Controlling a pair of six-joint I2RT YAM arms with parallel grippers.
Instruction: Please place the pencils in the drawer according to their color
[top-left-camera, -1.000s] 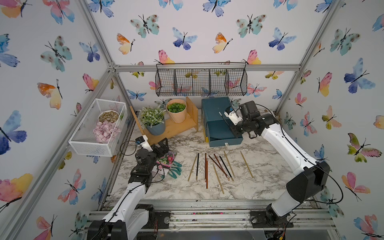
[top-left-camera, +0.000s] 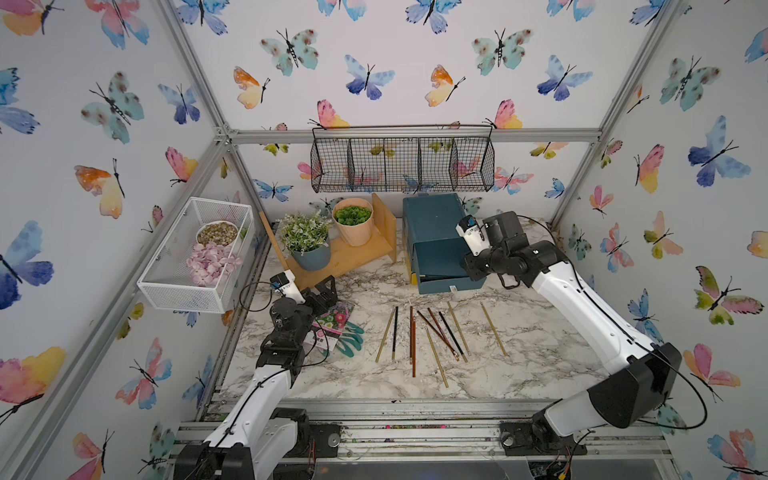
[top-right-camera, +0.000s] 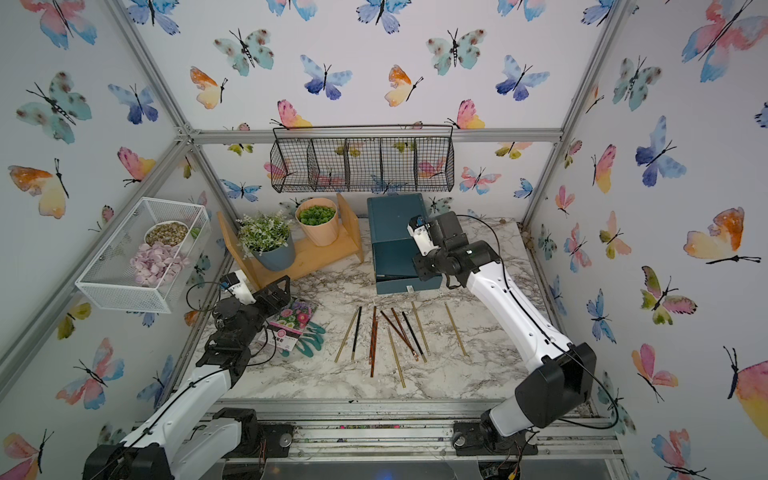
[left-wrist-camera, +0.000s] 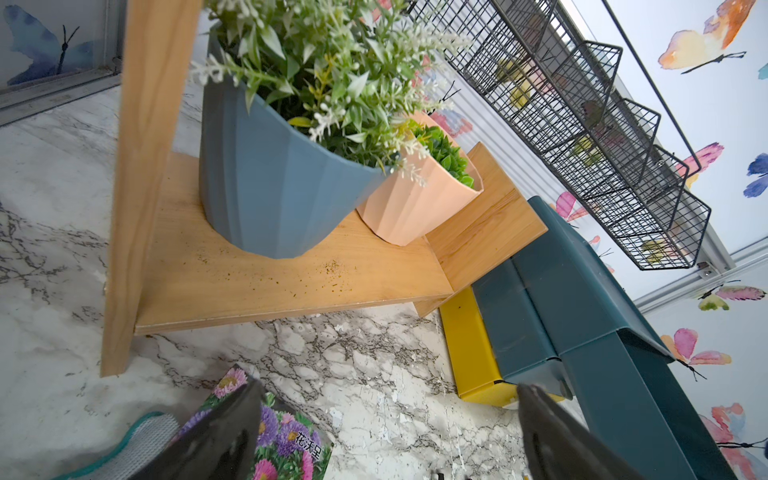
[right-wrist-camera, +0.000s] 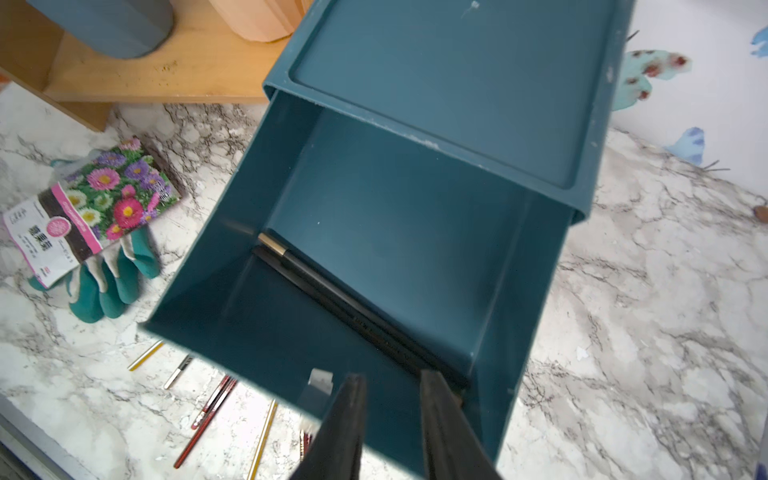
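An open teal drawer (right-wrist-camera: 384, 232) under a teal lid (top-left-camera: 428, 214) holds two dark pencils (right-wrist-camera: 336, 304), lying side by side along its front. My right gripper is over the drawer's right front, its fingers open with nothing visible between them. On the table before the drawer lie several pencils: yellow (top-left-camera: 438, 360), black (top-left-camera: 395, 336) and reddish-brown (top-left-camera: 413, 344). My left gripper stands open at the left, facing the plant shelf, above a flower packet and gloves.
A wooden shelf (top-left-camera: 344, 257) with two potted plants stands back left of the drawer; a yellow box (left-wrist-camera: 472, 352) shows beside the teal one. Flower packet (right-wrist-camera: 96, 204) and gloves (right-wrist-camera: 104, 288) lie left. A wire basket (top-left-camera: 404, 164) hangs behind. The table's right is clear.
The pencil held up by my right gripper has come down into the drawer and been let go. The right arm has shifted slightly right; the left arm has not moved.
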